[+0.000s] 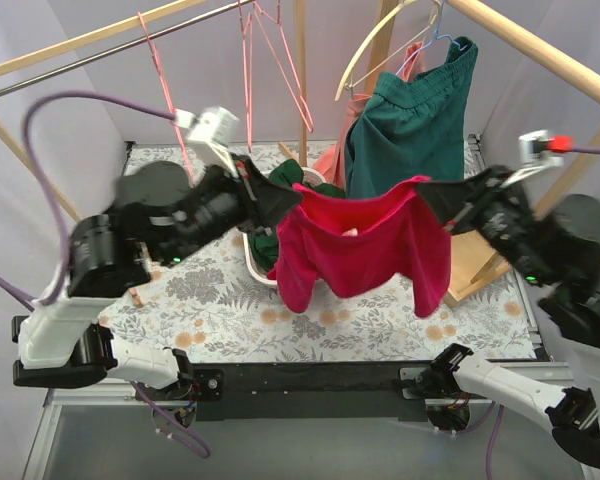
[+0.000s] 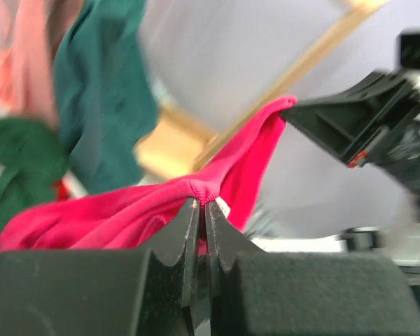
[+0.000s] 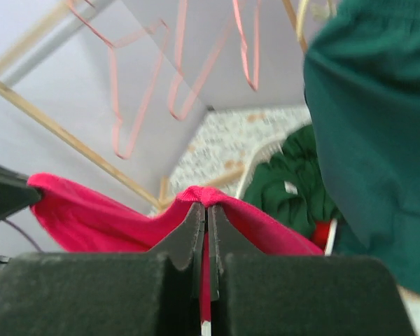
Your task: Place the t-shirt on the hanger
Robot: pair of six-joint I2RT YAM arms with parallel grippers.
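Observation:
A crimson t-shirt (image 1: 365, 250) hangs in the air, stretched between my two grippers. One upper corner is pinched by my left gripper (image 1: 298, 192), which is shut on the cloth; the left wrist view shows the fabric (image 2: 126, 217) caught at the fingertips. At the opposite corner my right gripper (image 1: 420, 187) is shut on it too, with a fold (image 3: 208, 196) between the tips. A small pale label shows near the middle of the top edge. Empty pink hangers (image 1: 248, 70) hang from the rail at the upper left.
Behind the shirt stands a white basket (image 1: 252, 262) with dark green cloth. Green shorts (image 1: 420, 120) hang at the upper right beside a pale hanger (image 1: 365, 50). A wooden box (image 1: 470, 265) sits at right. The front of the patterned table (image 1: 280, 335) is clear.

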